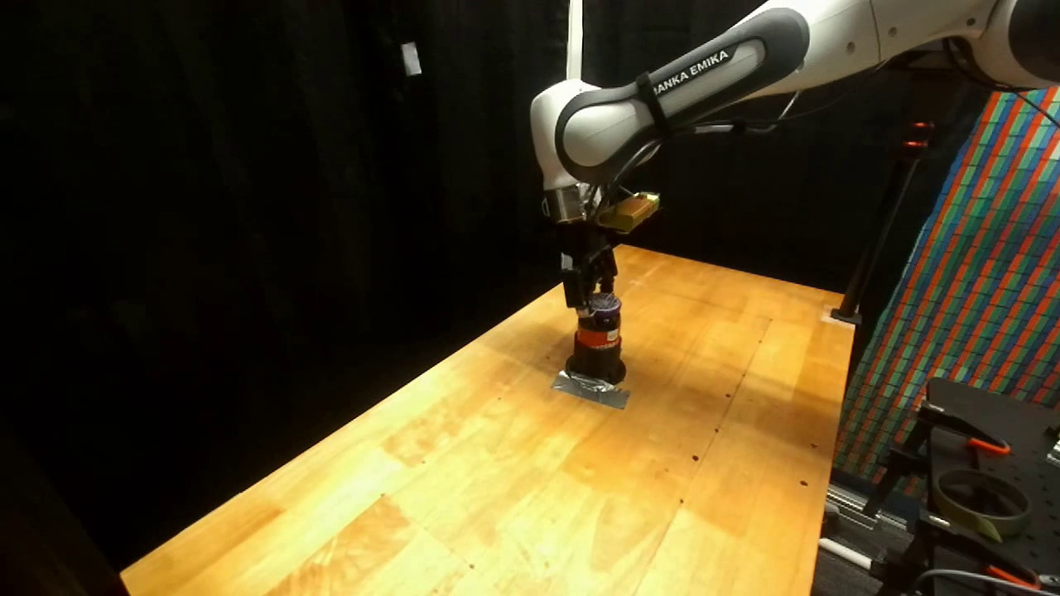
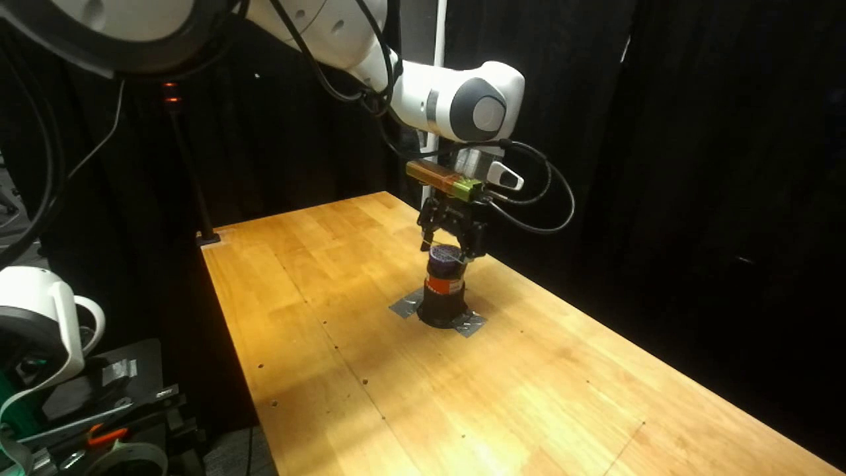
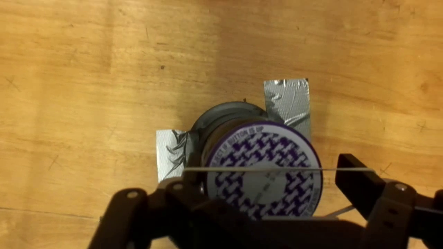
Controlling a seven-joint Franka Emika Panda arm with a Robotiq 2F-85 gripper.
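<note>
A dark jar (image 1: 598, 334) with an orange label stands upright in a black round holder (image 2: 433, 315), which silver tape fixes to the table. Its purple-and-white patterned lid (image 3: 265, 188) faces up in the wrist view. My gripper is open, pointing down, with its fingers (image 3: 356, 176) on either side of the lid. The left finger is close to the lid's edge in the wrist view, while a gap shows on the right. A thin band stretches between the fingers across the lid. From the side, my gripper (image 2: 445, 250) is at lid height.
Strips of silver tape (image 3: 289, 99) lie flat beside the holder. The wooden table (image 1: 477, 467) is otherwise clear. A black side stand with a tape roll (image 1: 981, 502) and clamps is beyond the table's edge. A dark pole (image 1: 879, 228) rises at the far corner.
</note>
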